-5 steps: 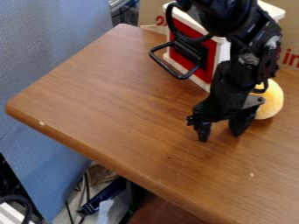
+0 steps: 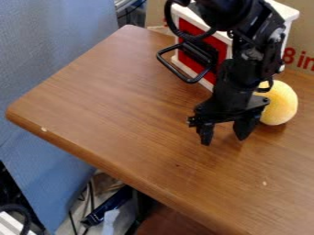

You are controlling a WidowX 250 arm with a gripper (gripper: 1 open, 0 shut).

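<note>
My black gripper (image 2: 225, 135) hangs low over the wooden table (image 2: 117, 110), fingers pointing down and apart, with nothing visible between them. Just right of it and behind sits a pale yellow ball (image 2: 281, 103), partly hidden by the gripper. Behind the arm stands a white box with a red front (image 2: 189, 58), a black handle on it, partly covered by the arm.
A cardboard box (image 2: 296, 53) stands at the back right. A blue surface (image 2: 43, 83) lies left of the table's edge, with cables and clutter below the near left edge. The left and middle of the table are clear.
The gripper has moved slightly left and up, away from the yellow ball, which shows a little more. The ball looks still.
</note>
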